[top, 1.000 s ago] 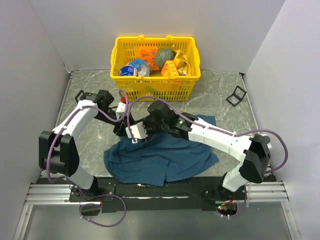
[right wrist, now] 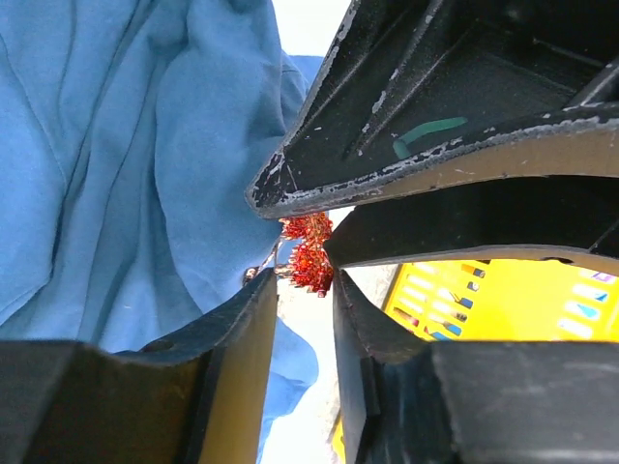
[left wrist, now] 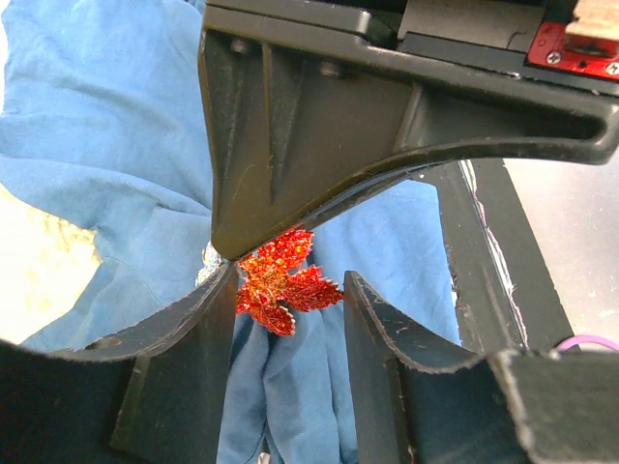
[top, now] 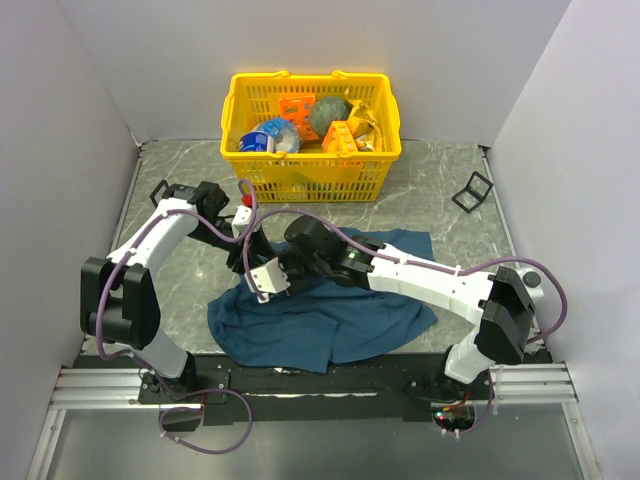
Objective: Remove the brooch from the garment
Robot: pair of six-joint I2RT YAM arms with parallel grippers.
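The blue garment (top: 320, 325) lies bunched on the marble worktop, both grippers meeting over its upper left. In the left wrist view a red beaded brooch (left wrist: 276, 290) sits between the fingertips of my left gripper, with the other gripper's black body above. In the right wrist view the brooch (right wrist: 309, 251) shows side-on with a metal pin at its left, at the fingertips of my right gripper, which stand a little apart; whether they grip the pin is unclear. From above, the grippers largely hide the brooch.
A yellow basket (top: 310, 172) of groceries stands behind the grippers. Small black frames lie at the left and right of the worktop. The grey worktop (top: 450, 240) is bare around the garment's sides.
The right arm and its cable have shifted slightly in the top view, the gripper a little lower. The left arm and the garment look the same.
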